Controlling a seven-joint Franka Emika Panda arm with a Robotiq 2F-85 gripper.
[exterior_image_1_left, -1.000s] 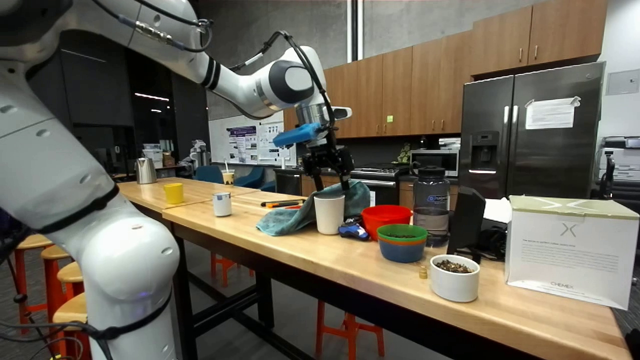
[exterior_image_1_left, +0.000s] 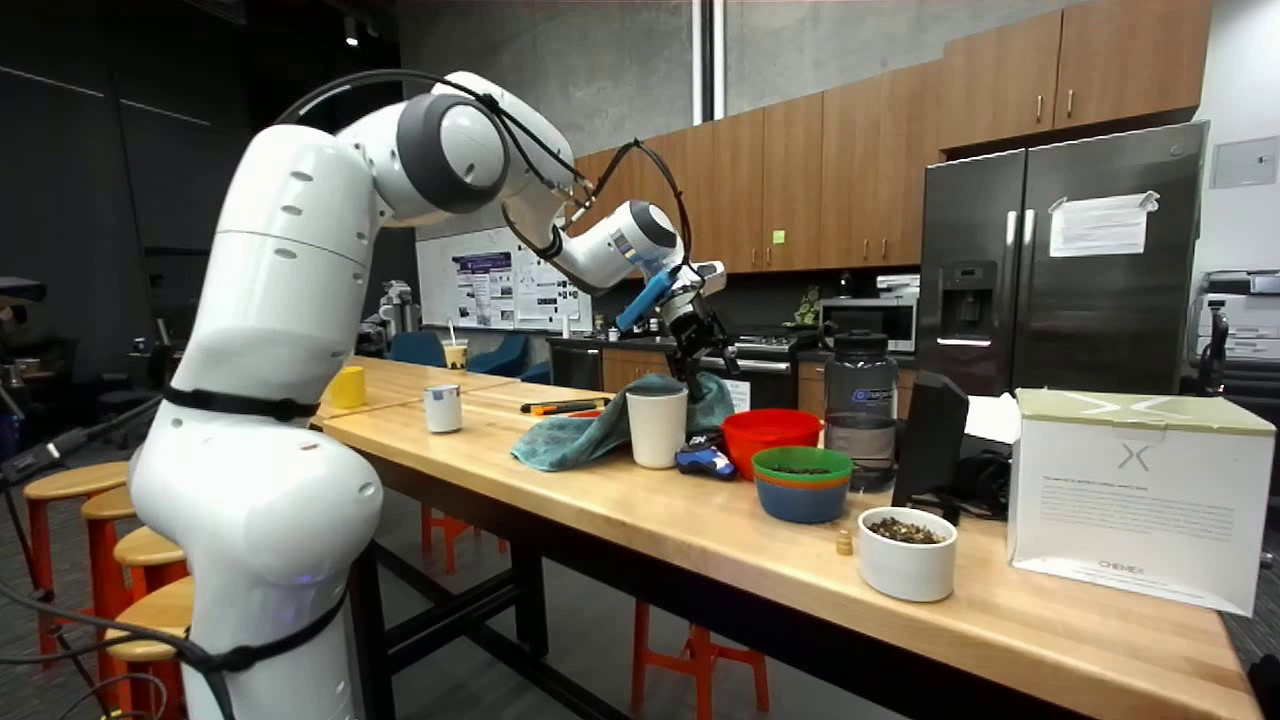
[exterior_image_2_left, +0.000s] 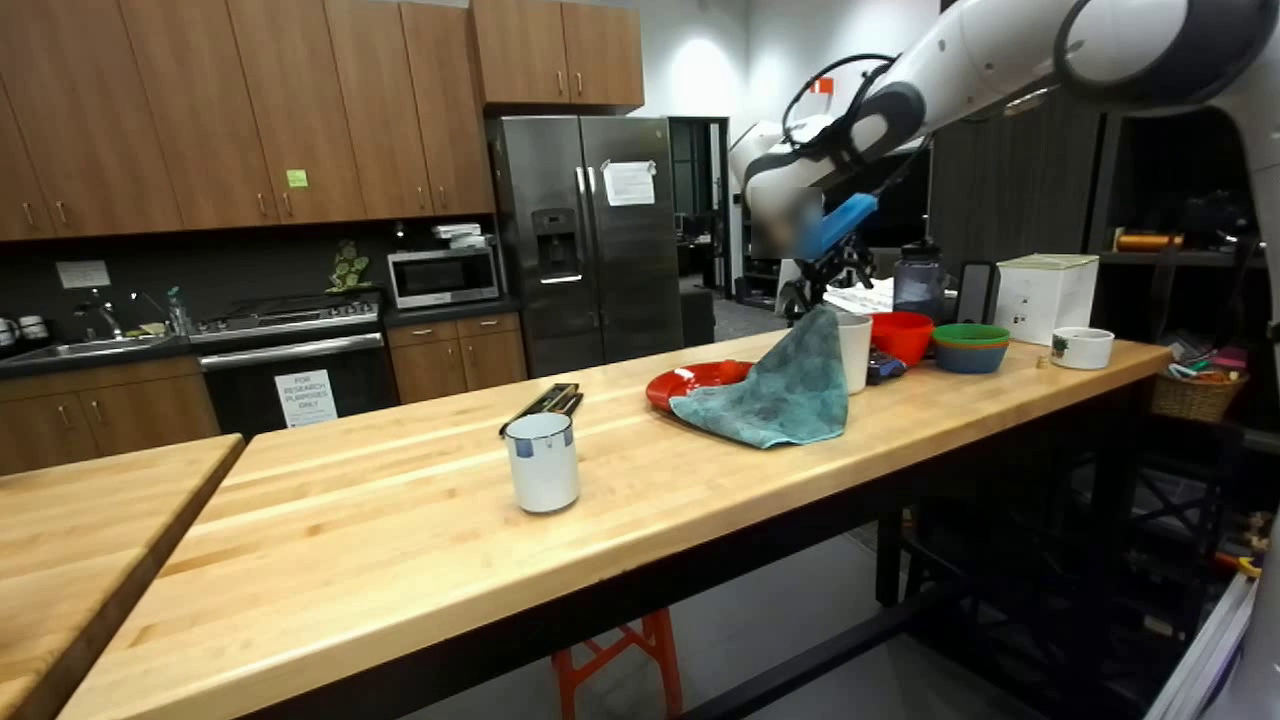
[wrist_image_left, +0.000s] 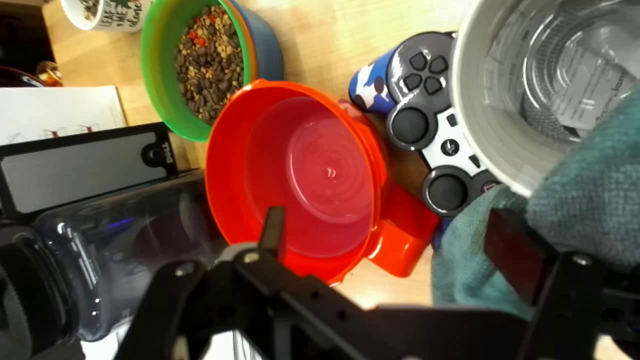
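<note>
My gripper is open, its two fingers (wrist_image_left: 274, 231) wide apart with nothing held between them. Below it in the wrist view are a red pot (wrist_image_left: 330, 171) and a game controller (wrist_image_left: 447, 141). The right-hand finger lies over or against the teal towel (wrist_image_left: 474, 258); contact is unclear. That towel drapes over a white bin (wrist_image_left: 489, 120) with a clear, printed object (wrist_image_left: 576, 84) inside. In exterior view 2 the towel also covers part of a red plate (exterior_image_2_left: 696, 378).
Stacked bowls (exterior_image_1_left: 804, 486) with seeds, a dark bottle (exterior_image_1_left: 860, 414), a white bowl (exterior_image_1_left: 908, 558) and a Chemex box (exterior_image_1_left: 1128, 510) crowd one end. A white mug (exterior_image_2_left: 542, 462) and black tools (exterior_image_2_left: 546, 402) stand farther along. Bare tabletop (exterior_image_2_left: 360, 528) surrounds the mug.
The arm has opened out at its elbow. My gripper has shifted right in exterior view 1 and now tilts. The bin and bowls look unmoved, but the towel's raised part behind the bin has shifted and sunk.
</note>
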